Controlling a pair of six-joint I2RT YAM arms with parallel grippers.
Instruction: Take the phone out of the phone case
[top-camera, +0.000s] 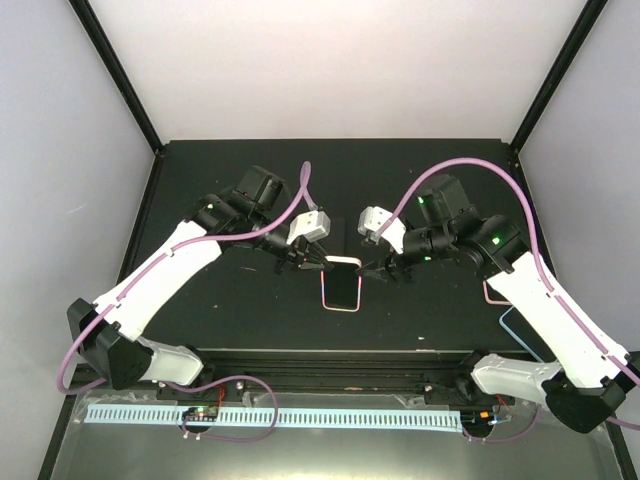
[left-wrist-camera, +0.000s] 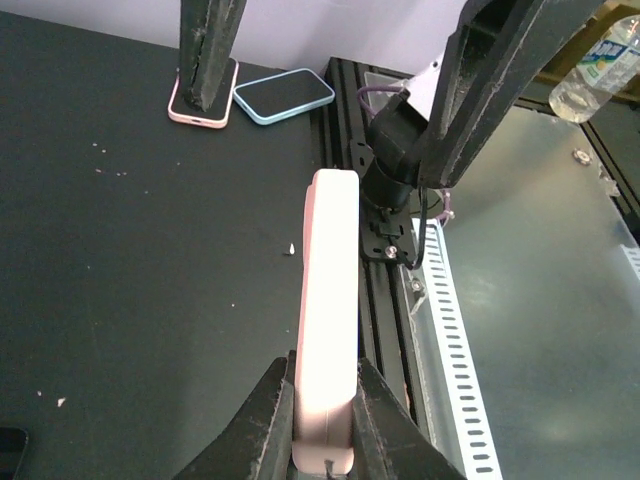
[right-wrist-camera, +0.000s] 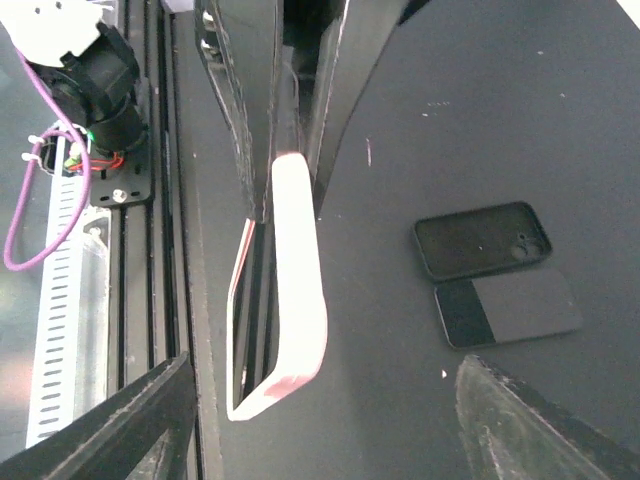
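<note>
A dark-screened phone (top-camera: 341, 290) in a pink case (right-wrist-camera: 301, 270) hangs above the table between the two arms. My left gripper is shut on the cased phone, pinching it near its upper end in the top view. In the left wrist view the case's pink edge (left-wrist-camera: 330, 290) shows side-on. My right gripper (top-camera: 364, 268) is open by the phone's right side. Its fingers (left-wrist-camera: 208, 60) stand well apart in the left wrist view, with the phone's free end pointing towards the gap. Contact between right fingers and case is not seen.
A pink-edged phone (left-wrist-camera: 205, 105) and a blue-edged one (left-wrist-camera: 284, 95) lie at the table's right edge. A black case (right-wrist-camera: 483, 241) and a dark-grey phone (right-wrist-camera: 508, 307) lie side by side on the table. The front middle is clear.
</note>
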